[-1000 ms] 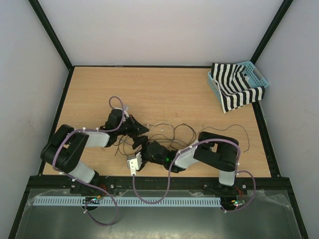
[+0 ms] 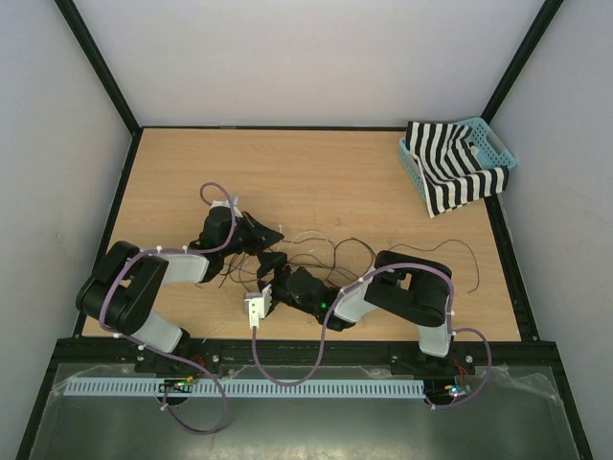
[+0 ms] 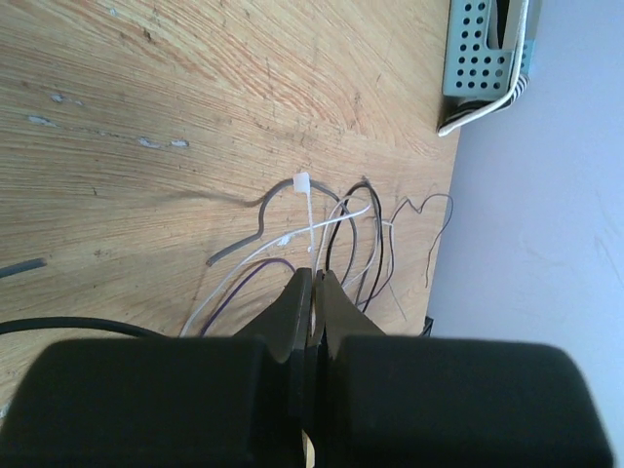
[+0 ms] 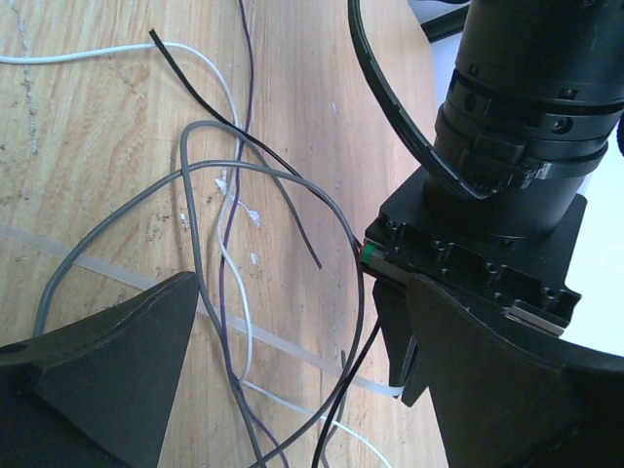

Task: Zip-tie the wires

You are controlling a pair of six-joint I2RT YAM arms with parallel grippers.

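A white zip tie (image 3: 302,183) stands up from the fingertips of my left gripper, its square head away from them and its strap running between the shut fingers. The right wrist view shows the same clear strap (image 4: 127,276) crossing the wires at a slant and ending at the left gripper's tip. Grey, black, white and purple wires (image 4: 258,166) lie loosely crossed on the table. My right gripper is open above them, with wires and strap visible between its spread fingers. From above, both grippers nearly meet and hide much of the bundle.
A blue basket (image 2: 493,149) with a striped black-and-white cloth (image 2: 445,168) stands at the back right. One long wire (image 2: 465,244) trails off to the right. The back half of the wooden table (image 2: 268,168) is clear except for the basket at the right.
My left gripper has shifted very slightly left. The right gripper has moved a little left and toward the back. Wires and basket look the same.
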